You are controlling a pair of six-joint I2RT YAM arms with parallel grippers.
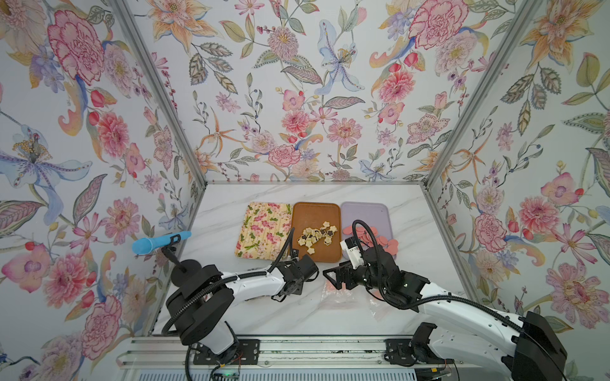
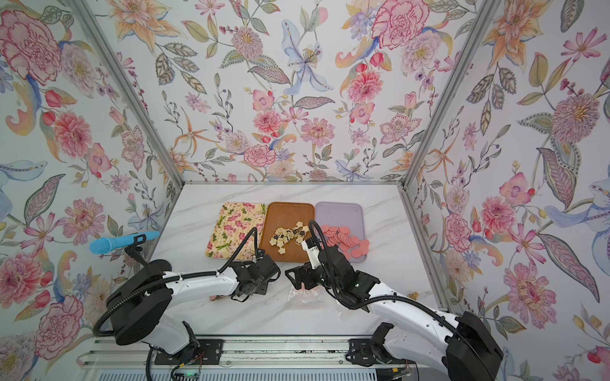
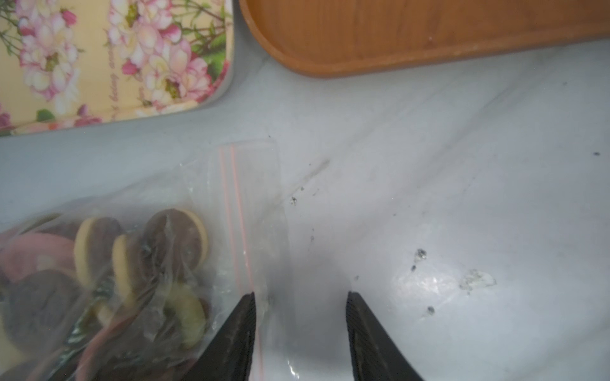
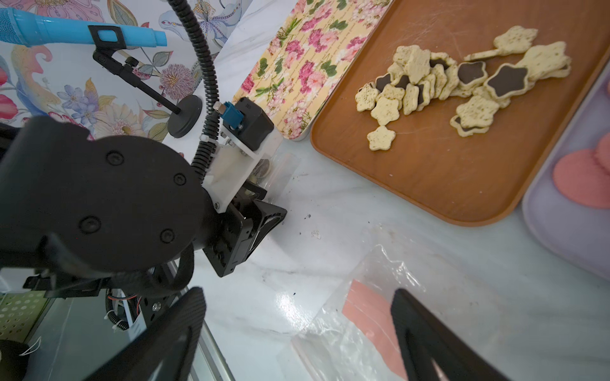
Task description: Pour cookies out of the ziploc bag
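Note:
A clear ziploc bag [image 3: 146, 266] of mixed round cookies lies on the table, its zip edge at the right end in the left wrist view. My left gripper is open, low beside that edge, with nothing seen held. My right gripper is open over a flattened bag [image 4: 444, 292] with a pink piece inside. Star-shaped cookies [image 4: 489, 108] lie on the brown tray [image 4: 432, 197], pink rounds [image 2: 343, 238] on the lilac tray [image 2: 343, 209].
A floral tray [image 1: 260, 225] stands left of the brown tray. A blue microphone on a stand [image 4: 76, 28] is at the far left. The table behind the trays is clear.

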